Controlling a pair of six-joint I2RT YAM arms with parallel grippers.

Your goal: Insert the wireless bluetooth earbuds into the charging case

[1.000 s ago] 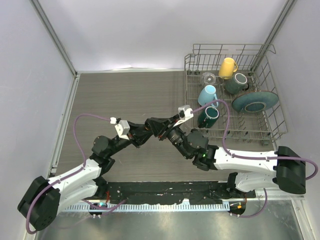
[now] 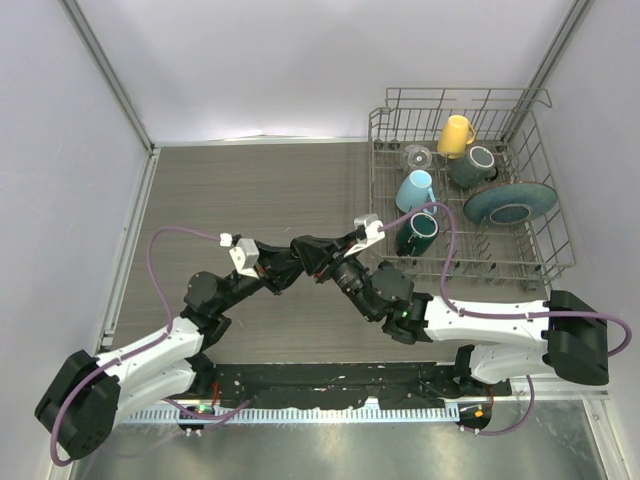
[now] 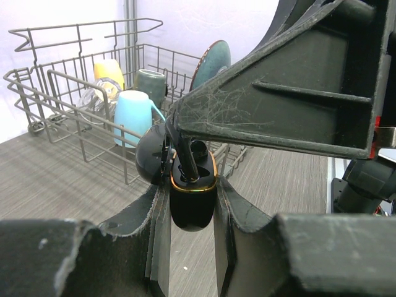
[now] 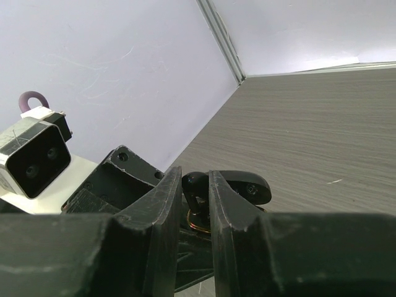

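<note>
In the left wrist view the black charging case (image 3: pixel 192 209), with a gold line round its rim, is upright between the fingers of my left gripper (image 2: pixel 291 264). Its lid is tipped open; the lid (image 4: pixel 249 187) also shows in the right wrist view. A black earbud (image 4: pixel 195 183) is between the fingertips of my right gripper (image 2: pixel 303 250), shut on it. The earbud's stem (image 3: pixel 187 162) points down at the case opening. How far it reaches into the slot cannot be told. From above, the grippers hide both things.
A wire dish rack (image 2: pixel 385 180) with cups and a blue-green plate (image 2: pixel 510 203) stands at the back right. Bare grey table (image 2: pixel 250 195) lies behind the grippers. The two grippers are very close together above the table.
The right arm has shifted very slightly to the left in the top view. The left arm looks still, and both grippers stay shut.
</note>
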